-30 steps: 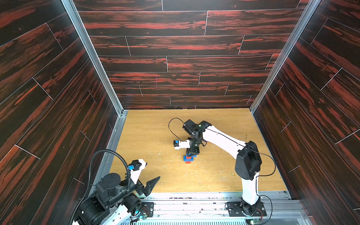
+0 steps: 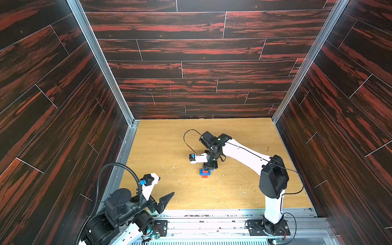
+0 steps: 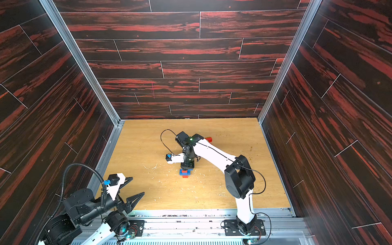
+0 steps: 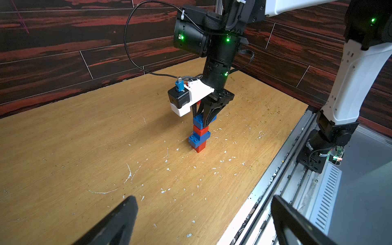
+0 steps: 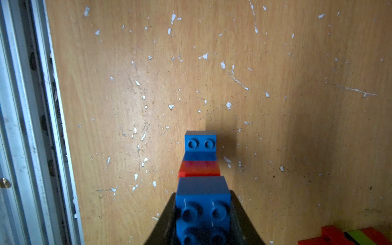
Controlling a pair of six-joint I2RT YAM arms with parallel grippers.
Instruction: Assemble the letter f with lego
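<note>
A small tower of red and blue bricks stands upright mid-table. In the left wrist view its bottom red brick (image 4: pixel 199 148) carries a blue brick (image 4: pixel 198 139), then a red brick (image 4: pixel 200 130). On top is another blue brick (image 4: pixel 198 122), with my right gripper shut on it from above. Seen from the right wrist, this top blue brick (image 5: pixel 203 187) appears seated over the red brick (image 5: pixel 199 168); whether it is fully pressed down I cannot tell. My left gripper (image 3: pixel 137 186) is open and empty at the front left, away from the tower.
Red bricks (image 5: pixel 322 241) with a yellow-green piece (image 5: pixel 360 237) between them lie near the lower right corner of the right wrist view. A red brick (image 3: pixel 208 139) shows behind the right arm. The left half of the table (image 2: pixel 151 151) is bare apart from white flecks.
The right arm's elbow has shifted slightly to the right and its gripper has barely moved over the tower. The left arm has stayed still.
</note>
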